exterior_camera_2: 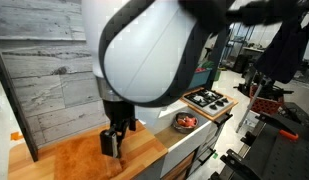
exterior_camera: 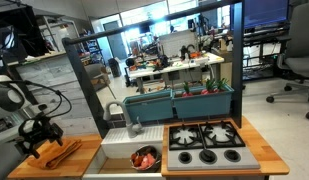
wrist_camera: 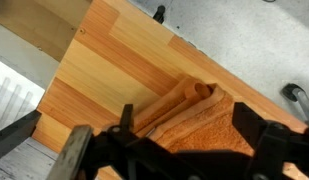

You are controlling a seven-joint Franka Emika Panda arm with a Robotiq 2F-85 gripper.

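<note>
An orange cloth (wrist_camera: 199,125) lies rumpled on the wooden counter, with a rolled fold along its upper edge in the wrist view. The same cloth (exterior_camera: 56,153) is at the left end of the counter in exterior view 1. My gripper is over it, its two dark fingers spread apart with the cloth's folds showing between them. From the side, the gripper (exterior_camera_2: 112,150) points down close above the cloth (exterior_camera_2: 82,158). Whether the fingertips touch the fabric cannot be told. Nothing is held.
Right of the cloth, a sink (exterior_camera: 119,150) holds a pot with red items (exterior_camera: 145,157). Farther right stands a stove (exterior_camera: 208,146). A faucet (exterior_camera: 115,107) rises behind the sink. Bare wooden counter (wrist_camera: 119,70) lies beside the cloth.
</note>
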